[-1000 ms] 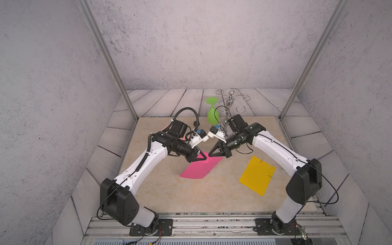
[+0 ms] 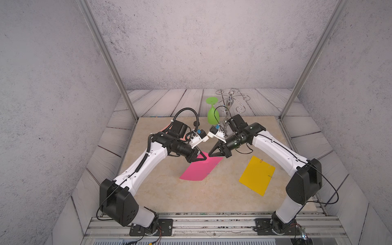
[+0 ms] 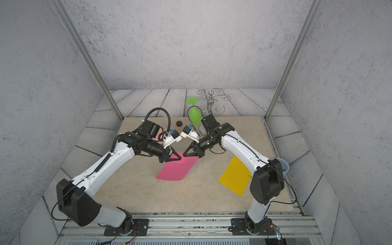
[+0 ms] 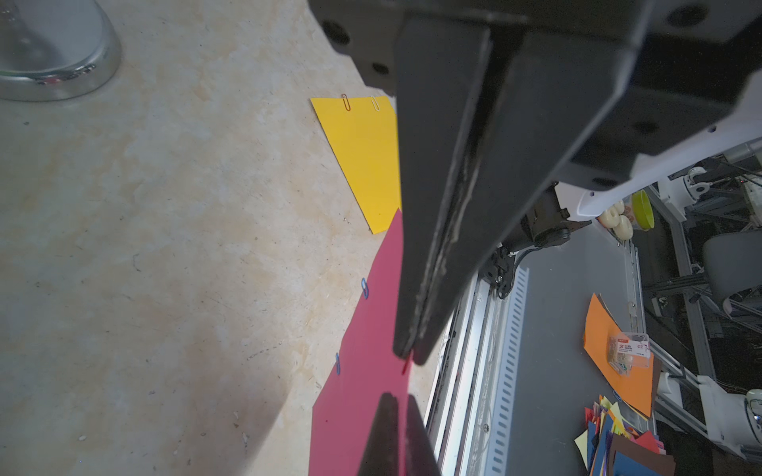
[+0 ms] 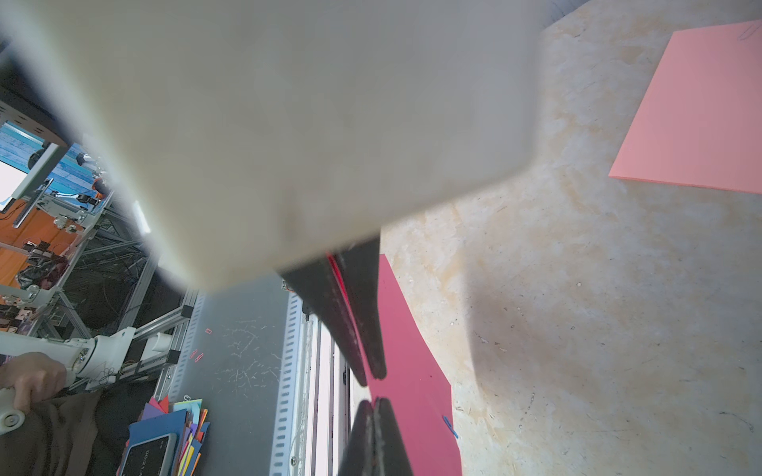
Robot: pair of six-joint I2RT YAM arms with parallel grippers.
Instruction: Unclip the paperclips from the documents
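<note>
A magenta sheet [image 2: 198, 169] hangs at the centre, its upper edge pinched by my shut left [image 2: 204, 158] gripper, while my right [image 2: 210, 154], close by, holds a red paperclip at that edge. In the left wrist view, blue paperclips [image 4: 364, 288] sit along the sheet's side; another view, the right wrist, also shows a blue clip. A yellow sheet [image 2: 255, 177] with paperclips [image 4: 346, 102] lies on the right of the table. A light pink sheet [image 5: 682, 111] with a clip lies behind my left arm, mostly hidden in the top views.
A green vase [image 2: 213, 116] and a metal stand [image 2: 229, 98] are at the back centre, with a small dark disc [image 3: 179, 123] nearby. A pale blue cup [image 3: 283, 165] stands at the right edge. The front of the table [image 2: 163, 200] is bare.
The lower edge of the magenta sheet has shifted very slightly. Both arms are still.
</note>
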